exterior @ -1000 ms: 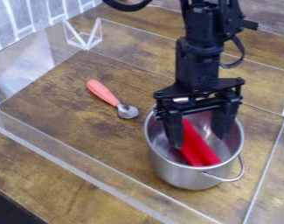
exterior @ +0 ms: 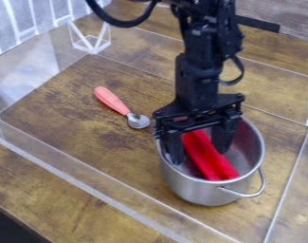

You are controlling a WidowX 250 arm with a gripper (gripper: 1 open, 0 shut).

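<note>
My black gripper (exterior: 201,131) hangs over a steel pot (exterior: 213,193) at the lower right, its fingers open and reaching down inside the rim on either side of a red object (exterior: 216,163) that lies in the pot. Whether the fingers touch it is hard to tell. A red-handled utensil (exterior: 112,100) with a round metal end lies on the table left of the pot.
The wooden table (exterior: 62,171) is mostly clear on the left and at the front. A clear plastic piece with a white frame stands at the upper left edge. A pale seam runs along the right side.
Since a second ago my arm and gripper have shifted left over the pot. The pot and utensil look unmoved.
</note>
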